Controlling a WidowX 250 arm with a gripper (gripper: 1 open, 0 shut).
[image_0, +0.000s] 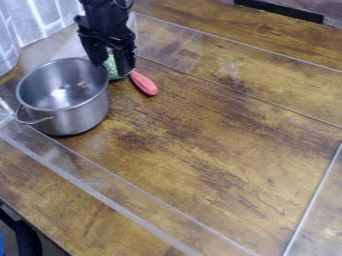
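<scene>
My black gripper is low at the upper left, just behind the steel pot, over a green object that it partly hides. Its fingers are small and dark here, so whether they are open or closed on the object is unclear. A pink elongated object lies on the wood just right of the green one. The steel pot sits at the left with its handle toward the front.
The wooden table is clear across the middle and right. A pale crumpled backdrop lines the upper left edge, and a dark slot runs along the far upper right.
</scene>
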